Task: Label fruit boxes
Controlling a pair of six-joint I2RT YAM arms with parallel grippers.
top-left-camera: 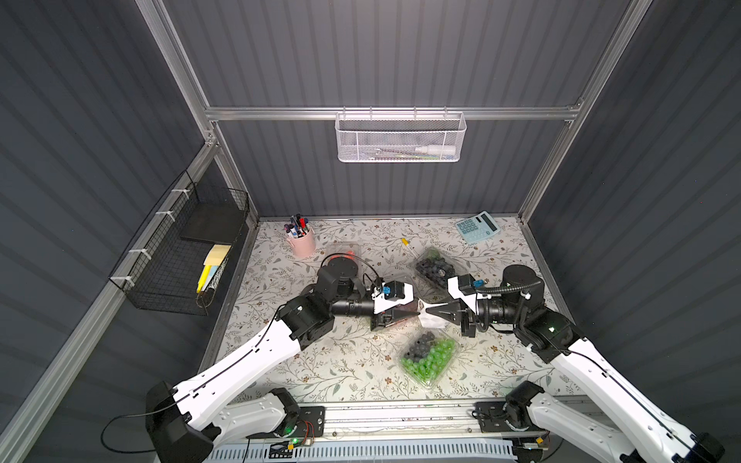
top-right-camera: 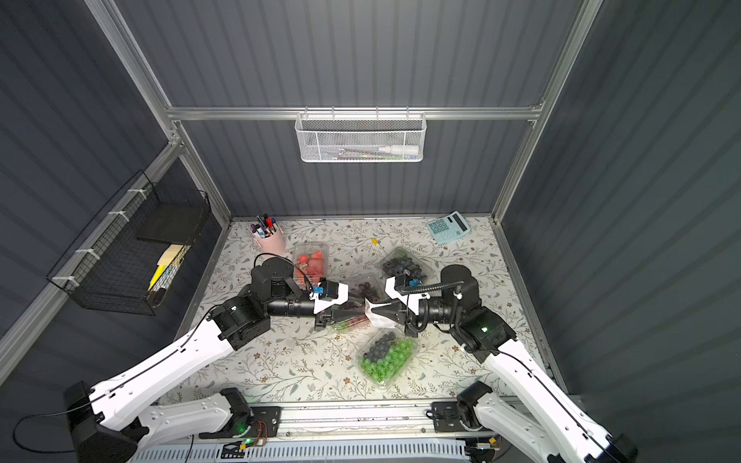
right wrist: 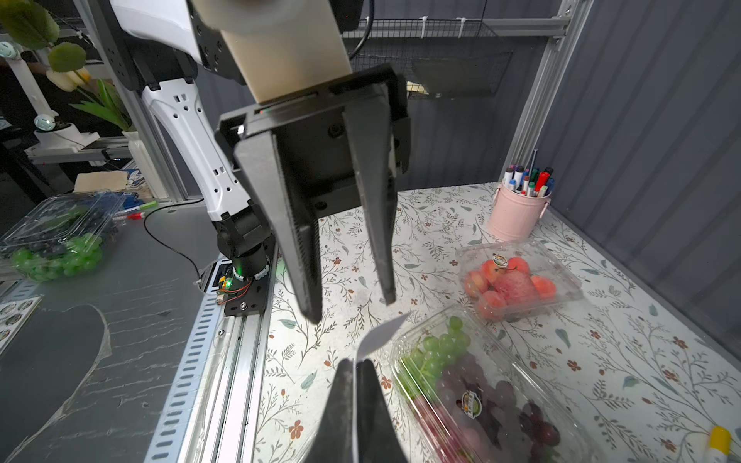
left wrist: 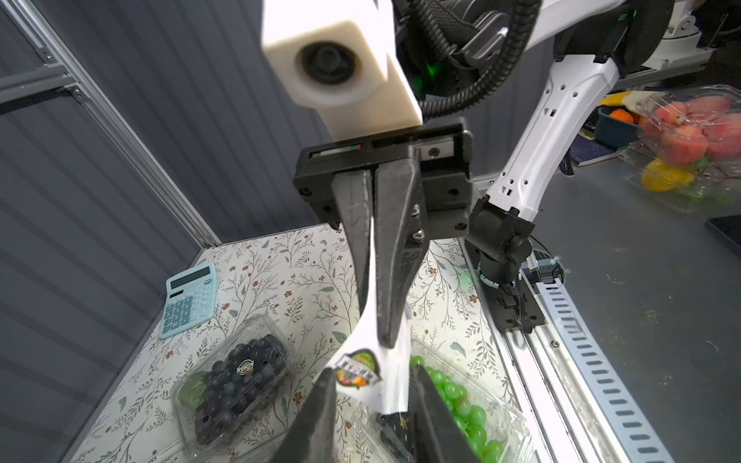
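Note:
In the left wrist view my right gripper is shut on a thin white label sheet (left wrist: 395, 378), which hangs bent and bears a colourful fruit sticker (left wrist: 358, 369). In the right wrist view the open left gripper faces it, nothing visibly gripped, its fingertips close to the sheet's curled end. Below lies a clear box of green and dark grapes (top-left-camera: 428, 359). Stickers show on the dark grape box (left wrist: 231, 386), the mixed grape box (right wrist: 440, 355) and the peach box (right wrist: 515, 289). From the top left, my left arm partly hides the last two.
A pink pen cup (top-left-camera: 302, 244) and a blue calculator (top-left-camera: 477, 227) stand toward the back. A yellow-capped marker (right wrist: 718, 442) lies on the table. A black wire basket (top-left-camera: 166, 270) hangs on the left. Bare table lies to the front left.

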